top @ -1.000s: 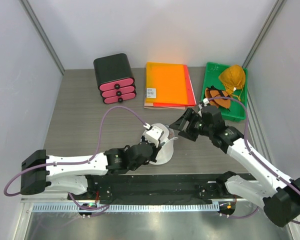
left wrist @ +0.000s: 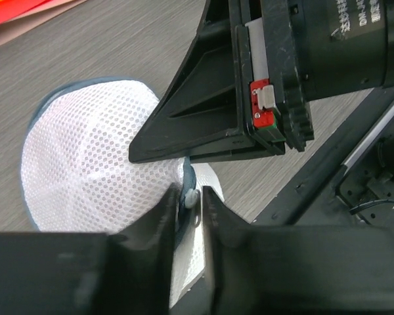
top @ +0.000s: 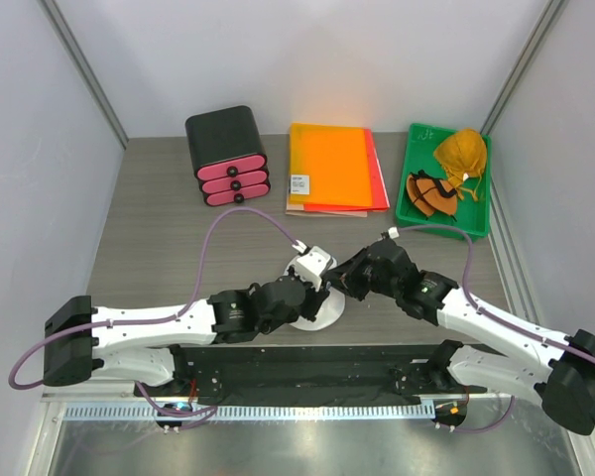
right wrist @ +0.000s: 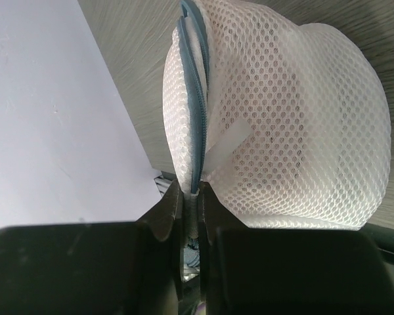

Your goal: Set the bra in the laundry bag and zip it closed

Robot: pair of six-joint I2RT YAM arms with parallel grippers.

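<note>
The white mesh laundry bag (top: 324,312) lies near the table's front edge, largely covered by both grippers from above. Its blue-grey zipper (right wrist: 196,111) runs up one edge in the right wrist view. My right gripper is shut on the bag's edge at the near end of that zipper. In the left wrist view, my left gripper stands slightly open, with the small zipper pull (left wrist: 192,198) and edge trim in the gap between its fingertips. The right gripper's dark fingers (left wrist: 184,131) reach in close beside it. No bra can be made out.
Behind the bag lie orange and red folders (top: 330,164). A black box with pink drawers (top: 228,154) stands at the back left, and a green bin (top: 416,159) holding orange-brown items at the back right. The table's left side is otherwise clear.
The right gripper has come left and toward the front, onto the bag's edge beside the left gripper. The left arm has barely shifted.
</note>
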